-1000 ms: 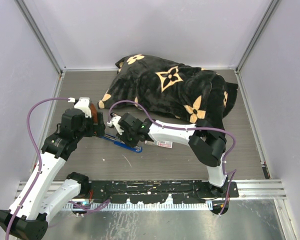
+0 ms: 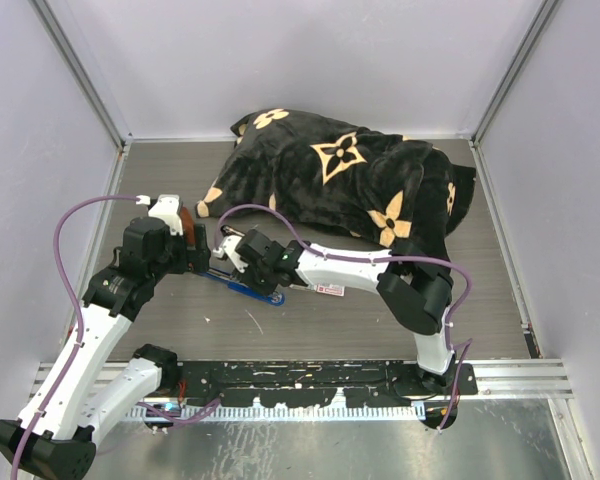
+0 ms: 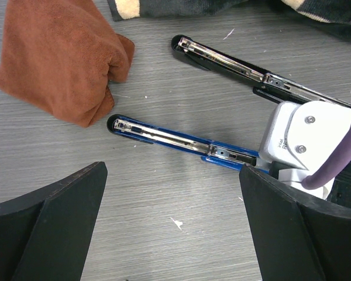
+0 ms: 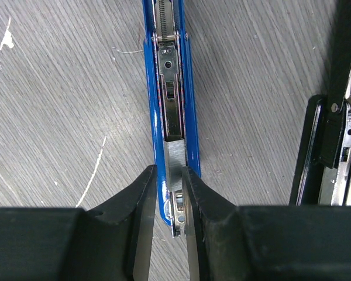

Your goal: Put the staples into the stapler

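Note:
The blue stapler [image 4: 192, 111] lies opened out flat on the table, its metal channel facing up. In the right wrist view, a short grey staple strip [image 4: 175, 153] sits at the channel, near the stapler's rounded end. My right gripper is shut on the strip from both sides, right above the channel. Whether the strip is seated fully down in it, I cannot tell. The left gripper stands open with nothing between its fingers. Beyond those fingers, the blue stapler's other half [image 3: 158, 134] is visible in the left wrist view.
A black stapler [image 3: 234, 64], also opened out, lies beside the blue one. Behind it is a dark patterned blanket [image 2: 340, 160]. A brown cloth [image 3: 58, 58] lies at the left, and a white labelled box [image 2: 330, 290] right of the right gripper. The front table area is clear.
My right gripper has shifted slightly toward the table's front, covering a bit more of the labelled box. The left arm and the blue stapler look unmoved.

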